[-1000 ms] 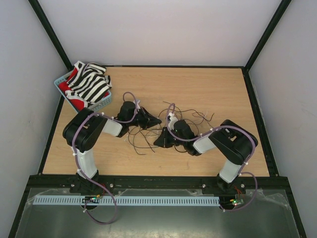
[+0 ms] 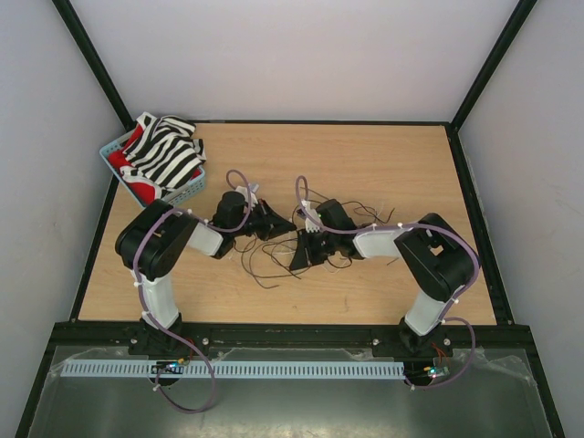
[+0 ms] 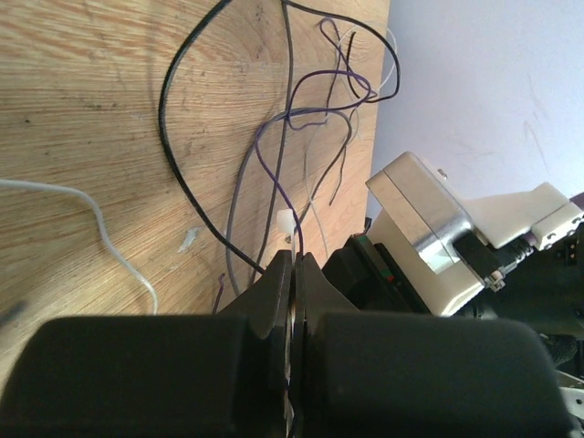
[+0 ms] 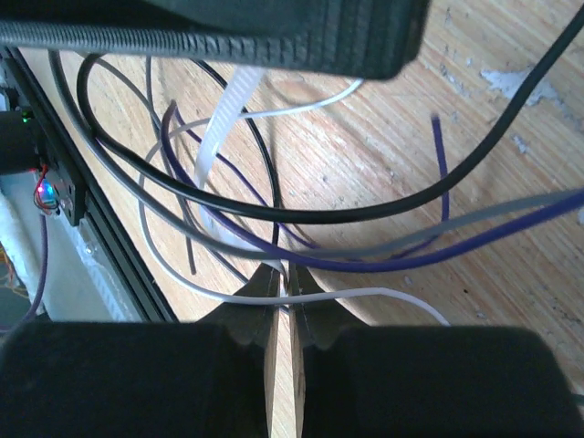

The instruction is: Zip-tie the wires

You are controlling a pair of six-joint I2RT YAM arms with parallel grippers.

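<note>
Black, purple, grey and white wires [image 2: 260,281] lie tangled across the middle of the table. My left gripper is shut, with a translucent zip tie showing at its fingertips, its small white head [image 3: 286,221] just above them. My right gripper is shut on the same translucent zip tie [image 4: 219,128], whose band runs up among black, grey and purple wires. Whether wires are also pinched there is unclear. In the top view the two grippers are close together over the wires, the right one nearer the front.
A blue basket [image 2: 192,187] with striped and red cloth stands at the back left. The back right of the table [image 2: 392,160] is clear. Dark frame rails edge the table.
My right gripper has shifted slightly rightward and its arm has swung toward the back of the table. The left gripper is nearly still. Some front wire ends have moved slightly.
</note>
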